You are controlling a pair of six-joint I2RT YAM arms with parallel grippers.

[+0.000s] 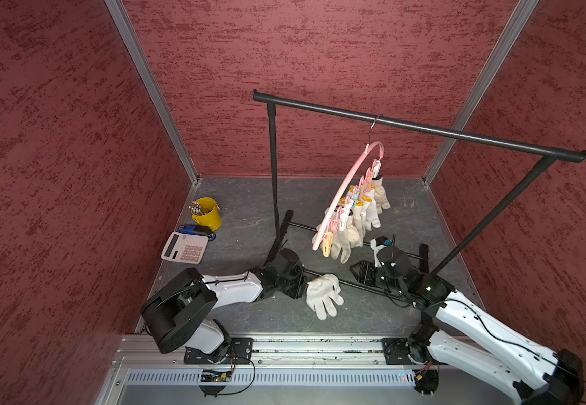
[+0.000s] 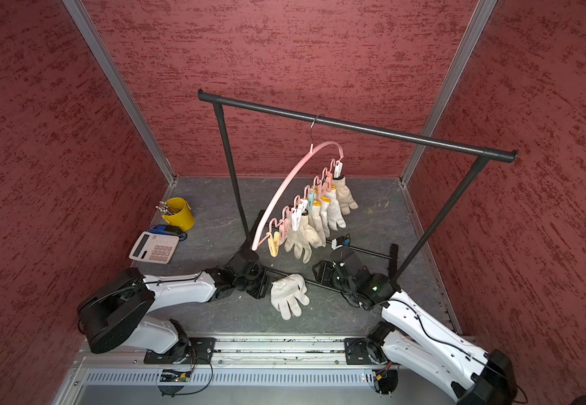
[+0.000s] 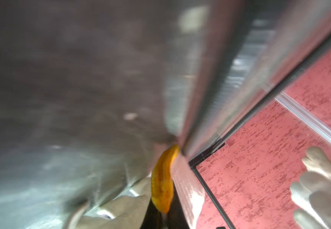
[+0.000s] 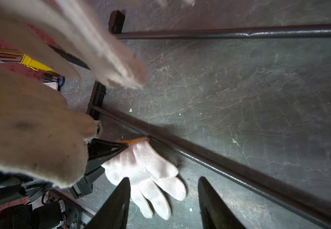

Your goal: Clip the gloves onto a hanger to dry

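My left gripper (image 1: pixel 304 282) is shut on the orange-edged cuff of the white glove (image 1: pixel 321 295), and the cuff (image 3: pixel 163 181) shows between its tips in the left wrist view. The glove's fingers point toward the front edge. To its right, my right gripper stands open and empty below the hanging gloves. A pink hanger (image 1: pixel 350 179) hangs from the rack's top bar, with several gloves (image 2: pixel 306 233) clipped along it. At its near end, a yellow clip (image 2: pixel 274 244) appears empty.
Black rack bars (image 4: pixel 211 164) cross the table beside the glove. A yellow cup (image 1: pixel 206 214) of pencils, a calculator (image 1: pixel 185 247) and a dark blue object (image 1: pixel 197 231) stand at the left. The hanging gloves block part of the right wrist view.
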